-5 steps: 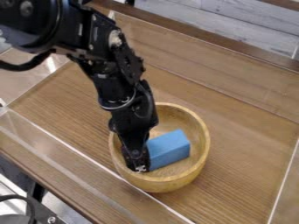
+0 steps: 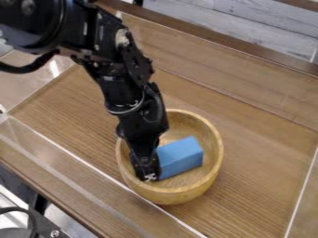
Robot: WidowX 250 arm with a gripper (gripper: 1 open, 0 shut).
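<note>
A tan round bowl stands on the wooden table, holding a blue block in its right part. My black gripper reaches down into the bowl's left side, left of and close against the block. Its fingertips are dark and partly hidden, so what is between them, if anything, does not show clearly.
Bare wooden table surrounds the bowl to the right and left. A wooden edge with pale planks beyond runs along the back. Cables lie at the lower left corner.
The gripper has shifted very slightly near the bowl's left side; otherwise little differs.
</note>
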